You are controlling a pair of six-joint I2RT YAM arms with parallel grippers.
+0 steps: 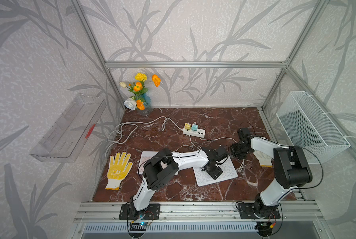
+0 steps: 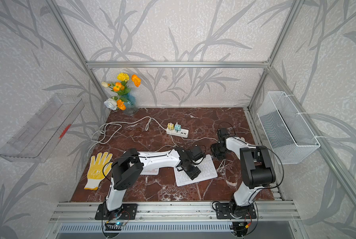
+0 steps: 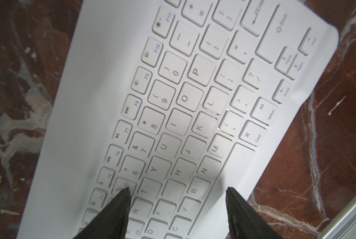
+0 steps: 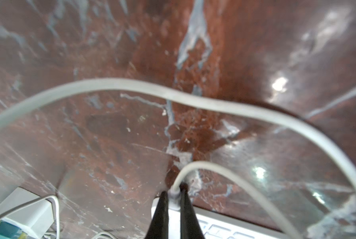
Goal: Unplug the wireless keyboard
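A white keyboard [image 1: 221,173] [image 2: 197,175] lies at the front centre-right, below my left gripper, whose fingers stand open over its keys [image 3: 197,127]. My right gripper is at the keyboard's right far corner, where a white cable plug [image 4: 175,191] sits at the keyboard's edge between or just behind its nearly closed fingertips; whether they grip it is hard to tell. The cable arches away from there.
A second keyboard [image 1: 148,155] lies to the left, partly under my left arm. Also there: yellow glove [image 1: 118,171], power strip [image 1: 193,133] with loose cables, flower vase [image 1: 144,109], clear tray [image 1: 66,127], wire basket [image 1: 309,127].
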